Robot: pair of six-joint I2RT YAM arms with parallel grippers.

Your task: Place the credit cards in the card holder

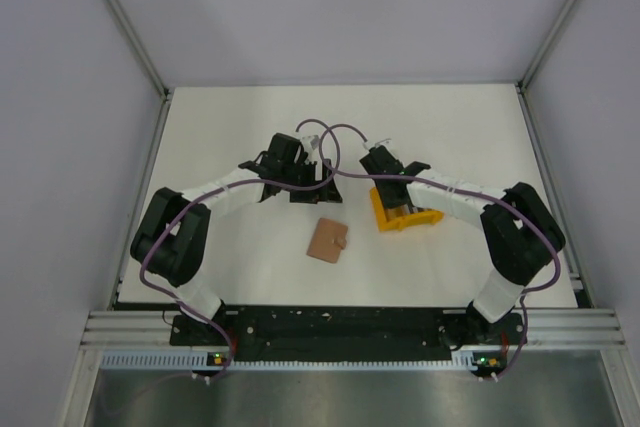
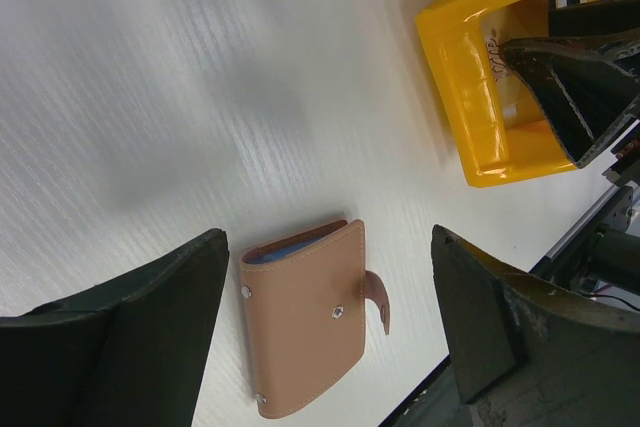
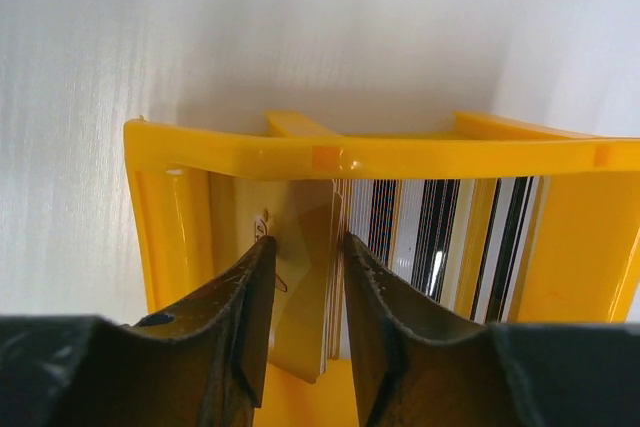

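A brown card holder (image 2: 305, 322) with a flap lies on the table, blue showing inside its upper opening. Above it, my left gripper is open, its fingers wide apart and empty. In the right wrist view, a yellow box (image 3: 430, 157) holds a row of cards (image 3: 405, 232) on edge. A gold card (image 3: 300, 212) leans at the row's left end. My right gripper reaches into the box, one fingertip before the gold card's face, the other by its right edge. These fingers stand partly open; whether they touch the card is unclear.
The white table (image 1: 250, 267) is bare around the card holder and behind the box. A cable (image 1: 345, 129) arches between the two grippers. The box's yellow walls stand close around my right fingers.
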